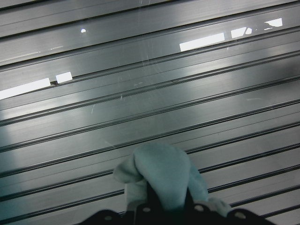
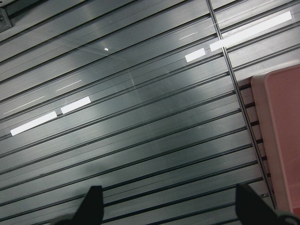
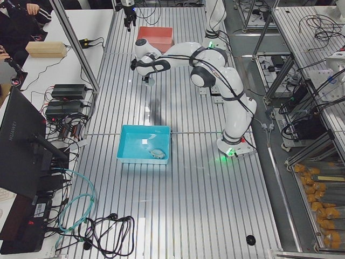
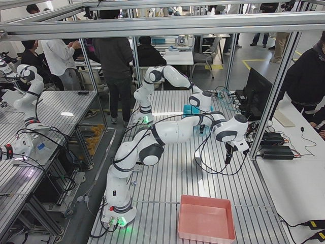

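A pale teal plush toy (image 1: pixel 164 173) hangs in my left gripper, which is shut on it above the bare slatted table; it also shows small below the left arm's wrist in the camera left view (image 3: pixel 148 81). My right gripper (image 4: pixel 227 160) is held over the table near the pink bin (image 4: pixel 205 218); in the right wrist view its two dark fingertips stand wide apart with nothing between them. The blue bin (image 3: pixel 144 145) has a pale soft item inside it.
A monitor (image 3: pixel 21 162), power boxes and cables line the table's left side in the camera left view. Coiled cables (image 3: pixel 108 237) lie at the near left. The table between the two bins is clear.
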